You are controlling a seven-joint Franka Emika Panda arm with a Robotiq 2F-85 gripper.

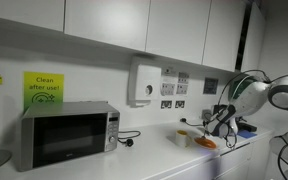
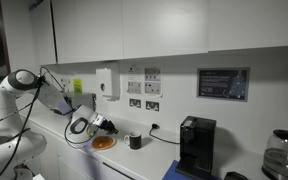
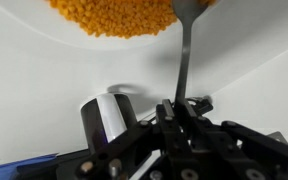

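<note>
My gripper is shut on the handle of a metal spoon (image 3: 185,55). The spoon's head reaches up to the orange food (image 3: 114,14), at the top edge of the wrist view. This food, made of small grains or beans, lies on a white plate (image 3: 89,40). Both exterior views show the plate's orange food (image 1: 206,143) (image 2: 103,142) on the counter, with my gripper (image 2: 102,127) close above it. How deep the spoon's head sits in the food is hard to tell.
A dark mug with a pale side (image 3: 104,120) (image 2: 134,141) stands near the plate. In exterior view 1 a pale container (image 1: 182,139) is left of the food. The microwave (image 1: 69,133) is farther left; a coffee machine (image 2: 197,147) and glass jug (image 2: 283,155) stand off to the other side.
</note>
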